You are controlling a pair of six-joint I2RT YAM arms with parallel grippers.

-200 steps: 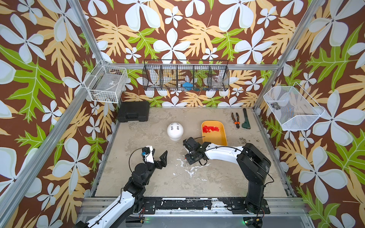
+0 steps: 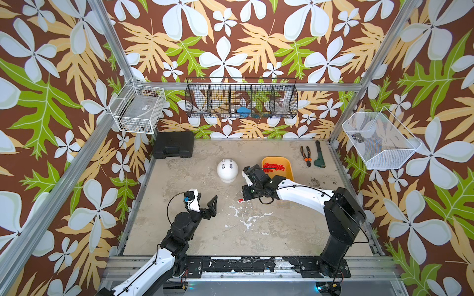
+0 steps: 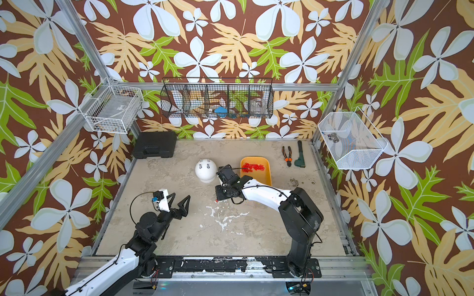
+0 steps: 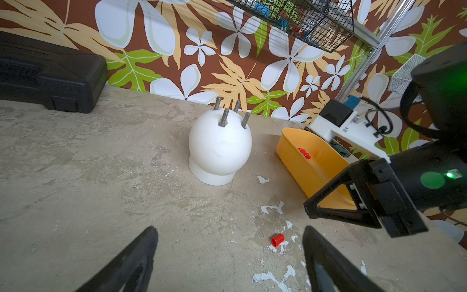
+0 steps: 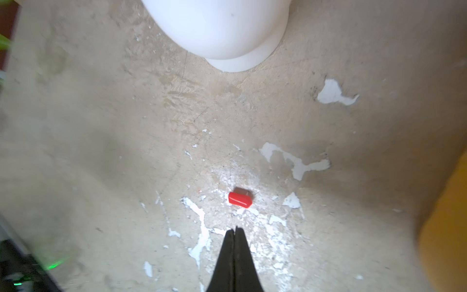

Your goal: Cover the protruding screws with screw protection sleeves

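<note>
One red sleeve (image 5: 239, 199) lies on its side on the table, just beyond the tips of my right gripper in the right wrist view. That gripper is shut with nothing between its fingers. The white ball-shaped stand (image 4: 220, 141) carries several bare metal screws (image 4: 223, 117) on top. More red sleeves (image 2: 272, 166) lie in the yellow tray (image 2: 287, 173). My left gripper is open and empty, its fingers wide apart over the table in front of the stand.
A black case (image 2: 172, 144) sits at the back left. Pliers (image 2: 306, 156) and a green-handled tool (image 2: 319, 154) lie at the back right. Wire baskets (image 2: 242, 100) hang above the table's back edge. The table is clear left of the stand.
Over the last second my right gripper has moved toward the back of the table, and the red sleeve now shows beside it. Its fingers have just closed without catching that red sleeve, which is still on the table. The left arm is still.
</note>
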